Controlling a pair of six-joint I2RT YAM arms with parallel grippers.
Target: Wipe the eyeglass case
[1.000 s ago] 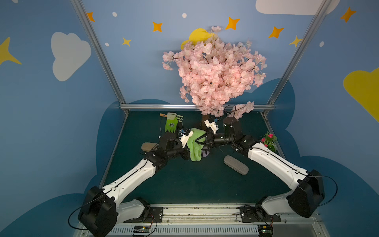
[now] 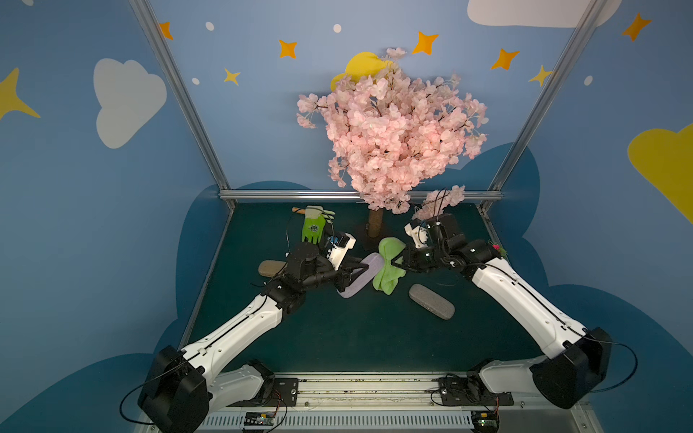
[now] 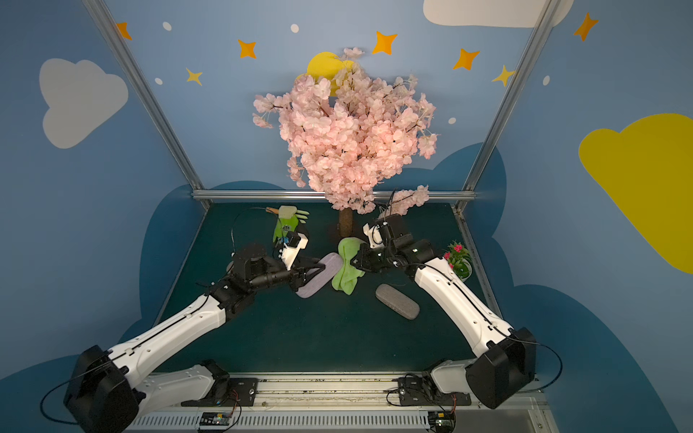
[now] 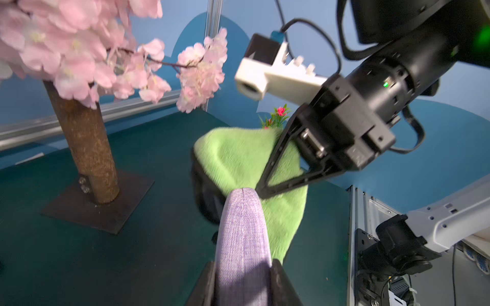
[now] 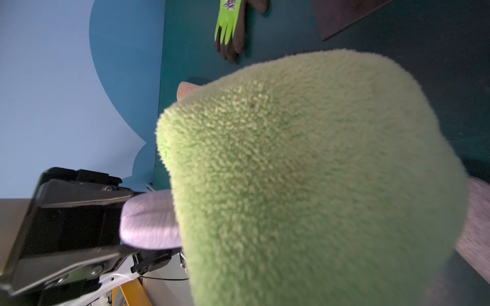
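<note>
My left gripper [image 2: 350, 272] grips one end of a lavender eyeglass case [image 4: 243, 239], held off the table at the centre. Just right of it, my right gripper [image 2: 397, 261] is shut on a fuzzy green cloth [image 5: 311, 178], which hangs down at the far tip of the case, touching or very close to it. In the right wrist view the cloth fills most of the frame and hides the fingertips of that gripper.
A grey case [image 2: 431, 300] lies front right and a tan case [image 2: 271, 267] at left. Gloves [image 2: 313, 227] lie behind. A blossom tree trunk [image 4: 81, 132] stands at the back, a potted plant [image 3: 460, 263] at right. The front table area is otherwise clear.
The right gripper and cloth have moved right from over the lavender case toward its far tip, uncovering the case. The left gripper has shifted slightly with the case.
</note>
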